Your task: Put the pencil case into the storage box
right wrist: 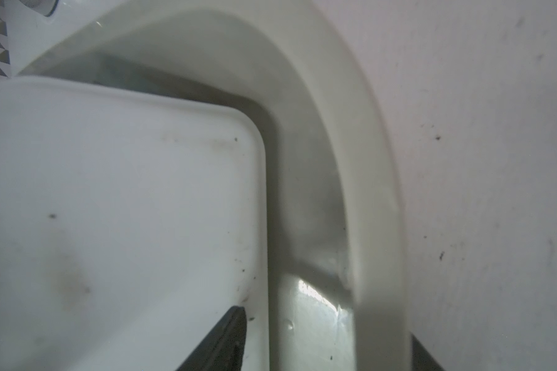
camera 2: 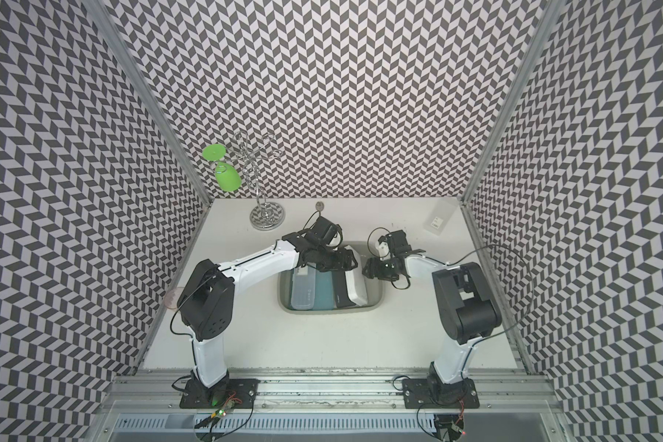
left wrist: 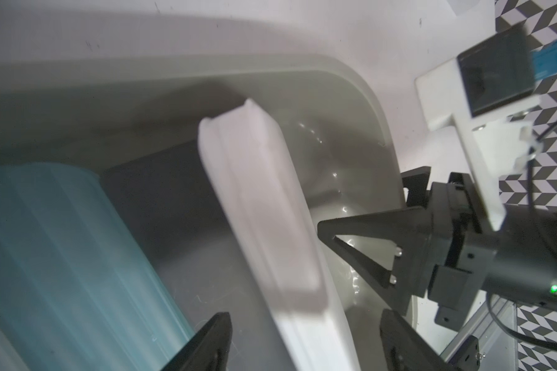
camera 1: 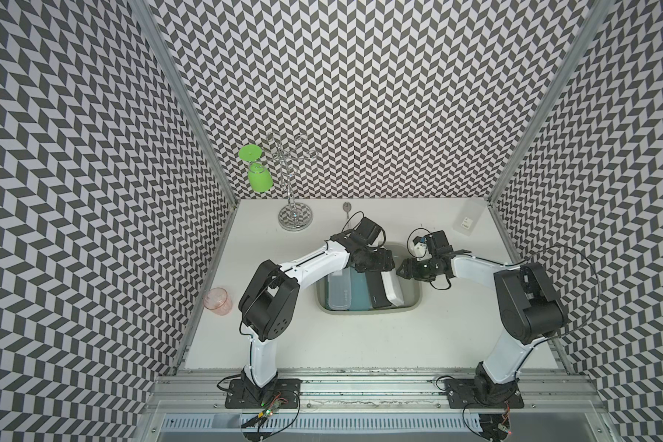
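A white case (left wrist: 266, 204) stands on its narrow edge, slightly tilted, inside the grey-green storage box (camera 1: 368, 311). Beside it in the box lie a dark case (left wrist: 185, 210), a blue case (left wrist: 74, 247) and, at the left end, a pale translucent case (camera 1: 339, 293). My left gripper is open above the white case, whose long body runs between its fingers in the left wrist view. To the right, my right gripper (camera 1: 407, 269) is part open at the box's right side. Nothing shows gripped; the right wrist view has the white case's broad face close by.
A metal stand (camera 1: 295, 215) with a green cup (camera 1: 260, 178) rises at the back left. A pink glass (camera 1: 217, 300) is at the left edge, and a clear container (camera 1: 470, 217) at the back right. The front of the table is clear.
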